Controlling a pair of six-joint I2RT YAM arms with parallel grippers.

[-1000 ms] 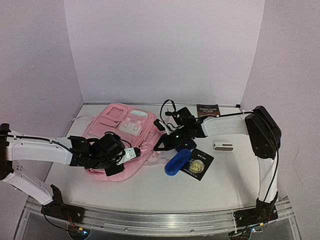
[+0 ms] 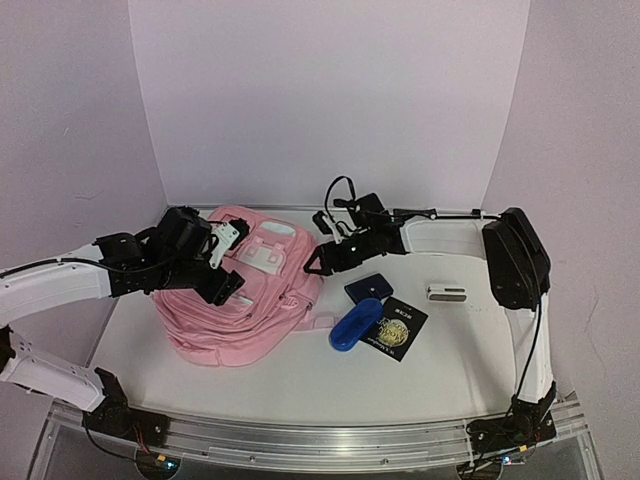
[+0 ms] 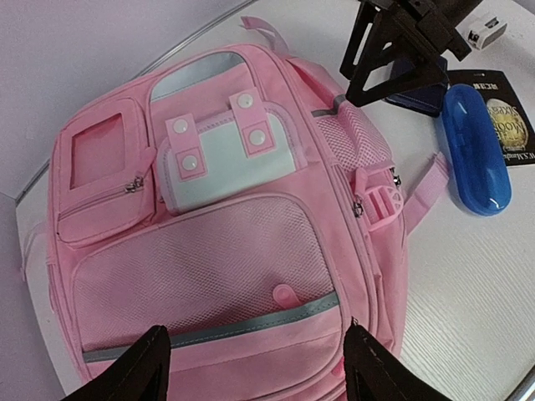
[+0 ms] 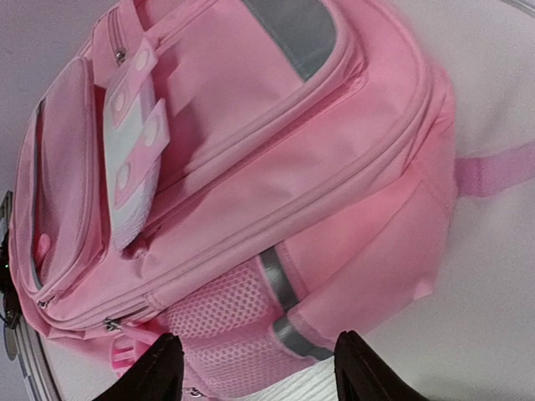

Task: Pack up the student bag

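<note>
The pink student bag (image 2: pixel 235 345) lies on its back at the left of the table, front pockets facing up; its zippers look closed from here. Over its upper middle, my left gripper (image 2: pixel 236 260) stands open, with only the bag below its spread fingers (image 3: pixel 138 372). My right gripper (image 2: pixel 314 243) is at the bag's right side, also open, fingers apart above the mesh side pocket (image 4: pixel 226 305). A blue case (image 2: pixel 354 325) rests partly on a black book (image 2: pixel 398 330). A dark notebook (image 2: pixel 369 288) lies just behind them.
A small white box (image 2: pixel 446 293) sits farther right. One pink strap (image 2: pixel 316 322) reaches from the bag toward the blue case. The front of the table is clear. My right arm crosses the back right area.
My left gripper has risen from the bag's lower part toward its upper middle. The right gripper moved back from the bag's strap.
</note>
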